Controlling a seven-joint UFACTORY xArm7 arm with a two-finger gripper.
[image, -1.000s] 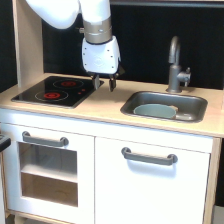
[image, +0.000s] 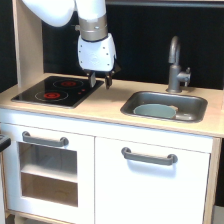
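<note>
The white robot arm comes down from the top left to a gripper (image: 99, 78) with dark fingers, hanging just above the counter at the right edge of the black stovetop (image: 57, 90). I cannot tell whether it is open or shut; no held object is clearly visible. A sink (image: 165, 105) sits in the right half of the wooden counter, with a teal item (image: 154, 111) in it.
A grey faucet (image: 175, 70) stands behind the sink. The counter (image: 117, 103) between stovetop and sink is clear. Below are white cabinets (image: 150, 185) with grey handles, the left one having a window onto a shelf.
The arm and gripper have shifted slightly to the left, toward the stovetop. Nothing else has visibly changed.
</note>
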